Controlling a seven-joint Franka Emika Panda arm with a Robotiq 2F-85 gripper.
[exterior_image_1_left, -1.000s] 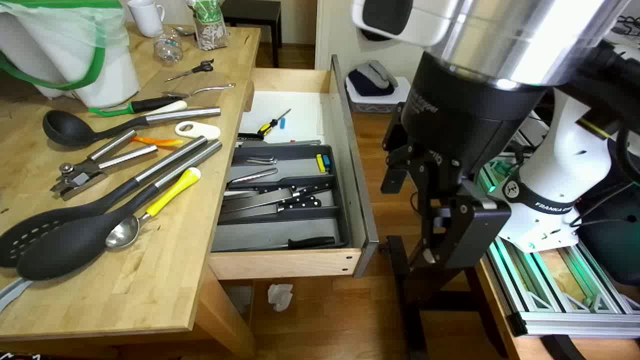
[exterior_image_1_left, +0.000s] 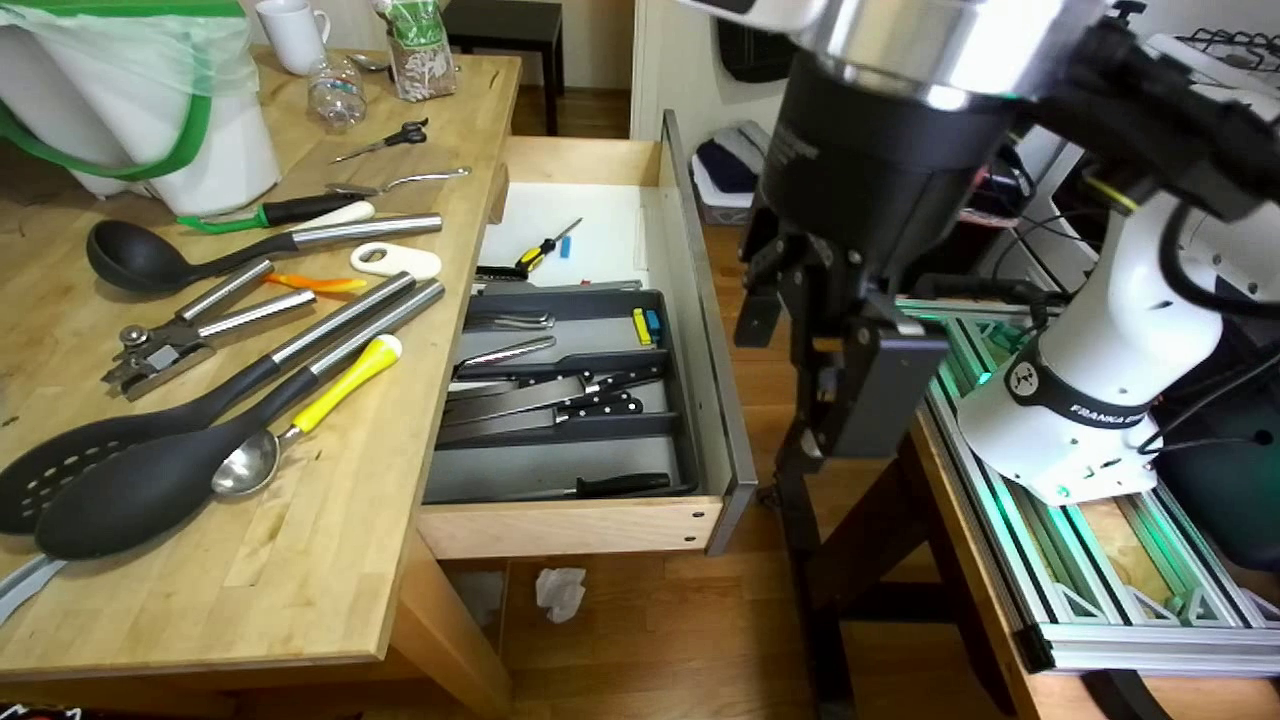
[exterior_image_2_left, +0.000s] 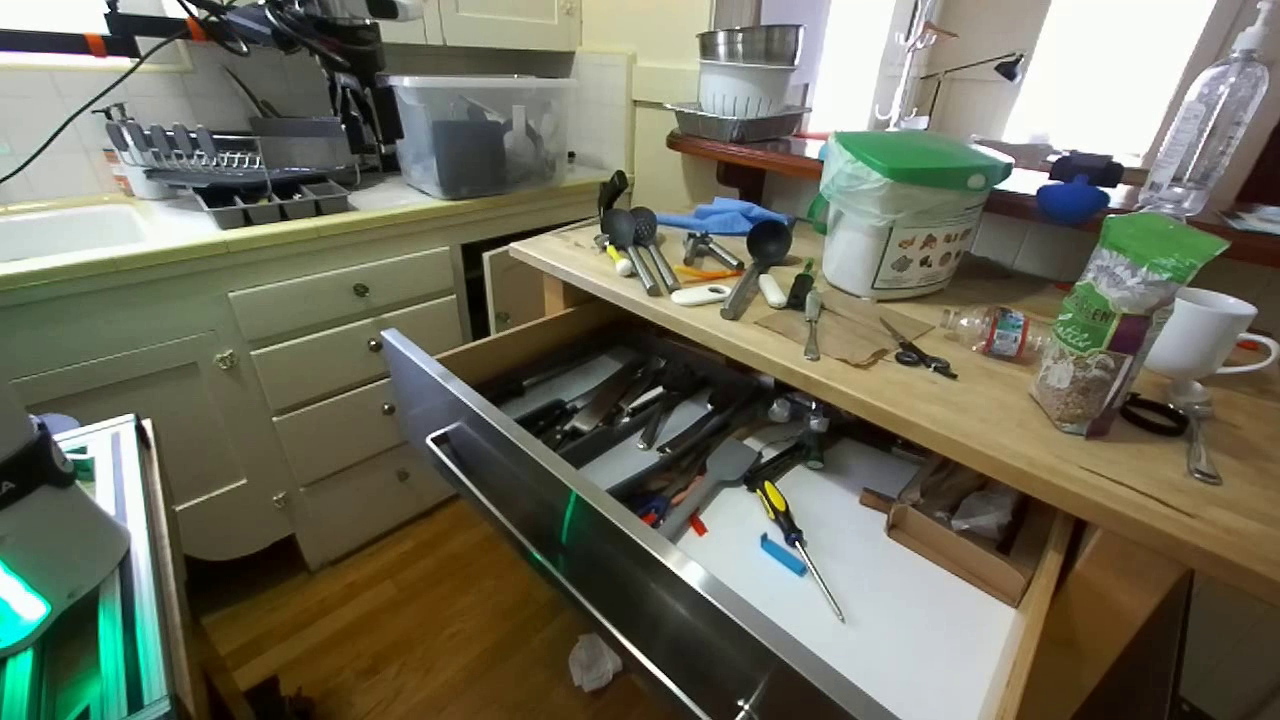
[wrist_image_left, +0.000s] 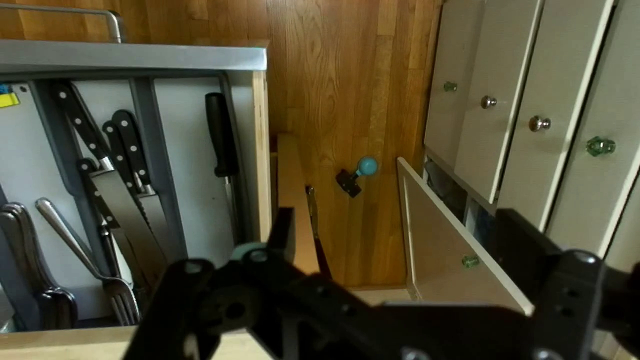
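My gripper (exterior_image_1_left: 821, 360) stands open in exterior view 1, to the right of the pulled-out drawer (exterior_image_1_left: 734, 450) and apart from it. Both dark fingers (wrist_image_left: 280, 233) show in the wrist view, wide apart, with only floor and a cabinet door seen between them. Inside the drawer a grey tray (exterior_image_1_left: 672, 414) holds several black-handled knives (exterior_image_1_left: 558, 396), forks and a long black-handled tool (wrist_image_left: 222, 135). In front of the tray, in exterior view 2, lie a yellow-black screwdriver (exterior_image_2_left: 780, 514) and a small blue piece (exterior_image_2_left: 782, 554).
On the wooden counter (exterior_image_1_left: 300, 576) lie a ladle (exterior_image_1_left: 150, 258), dark serving spoons, a yellow-handled scoop (exterior_image_1_left: 348, 384) and scissors (exterior_image_1_left: 390, 140). A lower cabinet door (wrist_image_left: 462, 246) stands ajar. Crumpled paper (exterior_image_1_left: 559, 593) lies on the floor below the drawer.
My gripper has shifted left in exterior view 1, closer to the drawer front, and is still open. The drawer and the things on the counter look the same.
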